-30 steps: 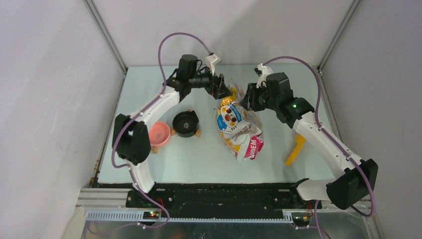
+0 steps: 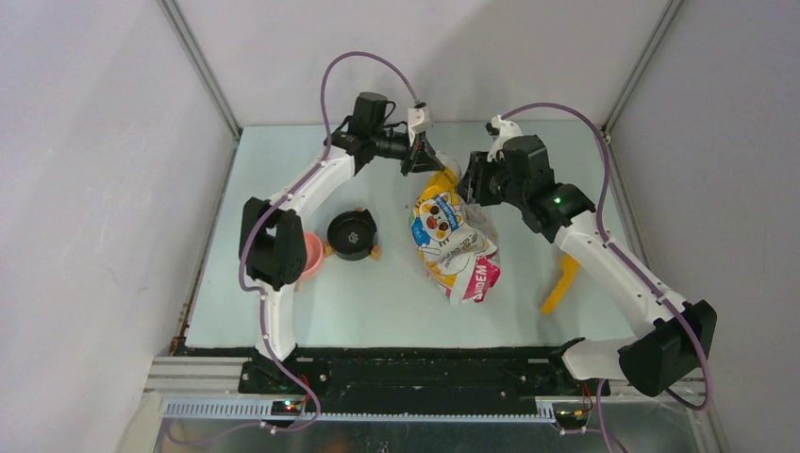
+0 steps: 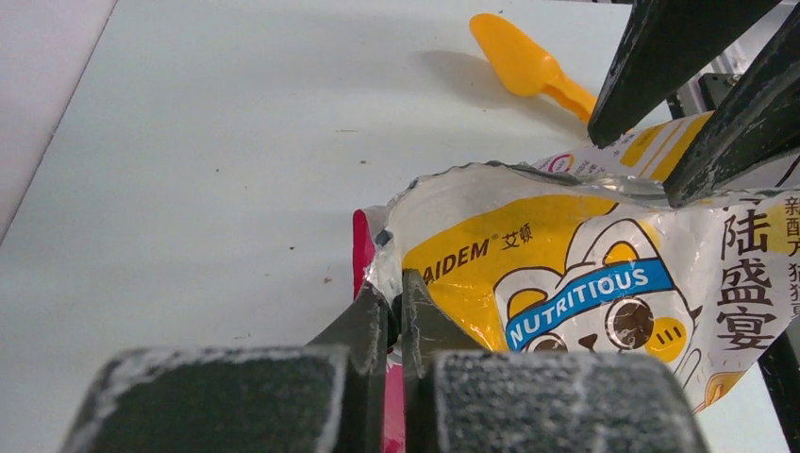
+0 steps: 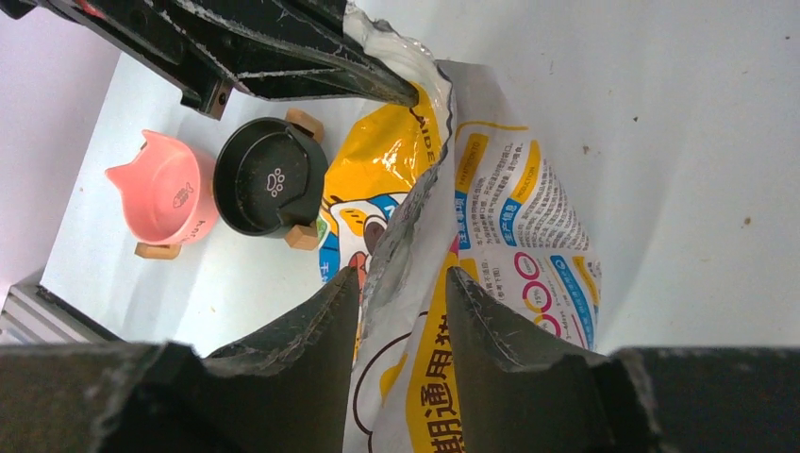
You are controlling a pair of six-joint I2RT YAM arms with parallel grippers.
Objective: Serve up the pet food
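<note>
The pet food bag (image 2: 451,241) stands on the table, white and yellow with a cat's face. My left gripper (image 2: 438,168) is shut at its top corner. In the left wrist view the fingers meet on the bag's thin film (image 3: 472,250), pinching its edge. From the right, my open right gripper has one finger either side of the top edge, with the bag's film between them but not clamped. A yellow scoop (image 2: 561,284) lies right of the bag. The bag's mouth looks closed along its silvery edge; its contents are hidden.
Left of the bag sit a black bowl (image 2: 352,235) and a pink bowl (image 2: 311,255), the latter partly under my left arm. Both look empty in the right wrist view. The table's front middle is clear.
My left gripper has shifted slightly right and its fingers have shut on the bag's top corner. The right arm and the bag have barely moved.
</note>
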